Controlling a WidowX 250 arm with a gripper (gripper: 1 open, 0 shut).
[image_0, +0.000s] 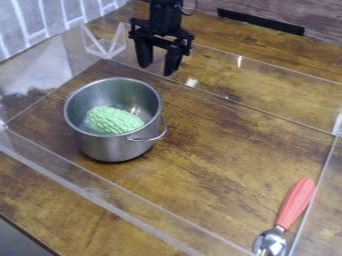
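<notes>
My black gripper hangs at the top centre of the view, over the back of the table, above and behind a steel pot; its fingers are apart, with nothing seen between them. The pot stands at the left and holds a bumpy light-green object. A scoop with a red handle and a metal head lies at the lower right.
Clear plastic walls border the wooden table, with a white frame-like piece at the back left. The middle and back right of the table are bare.
</notes>
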